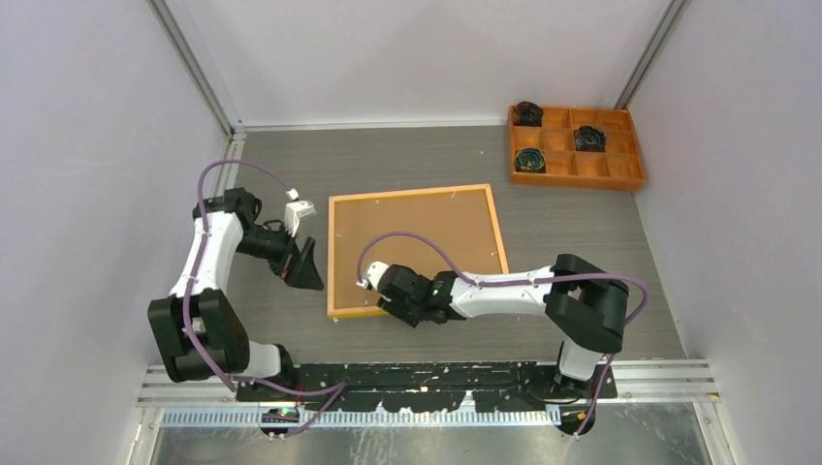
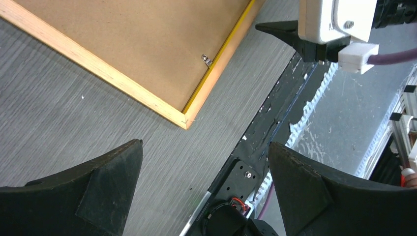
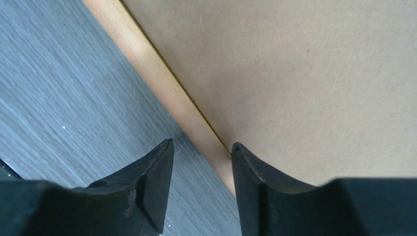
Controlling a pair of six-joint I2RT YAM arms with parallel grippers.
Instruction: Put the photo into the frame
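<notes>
A wooden frame with a brown board [image 1: 417, 215] lies at the middle of the table; no separate photo can be told apart. My left gripper [image 1: 299, 274] stands open just left of it, empty, with the frame's corner [image 2: 187, 118] ahead in the left wrist view. My right gripper [image 1: 397, 312] is over the frame's near edge. In the right wrist view its fingertips straddle the edge strip [image 3: 192, 118], part open, one finger touching or very near the wood. A small metal clip [image 2: 206, 61] sits on the board by that edge.
An orange compartment tray [image 1: 601, 170] with several dark coiled items stands at the back right. The table is clear behind and left of the frame. Walls bound both sides, and a black rail runs along the front.
</notes>
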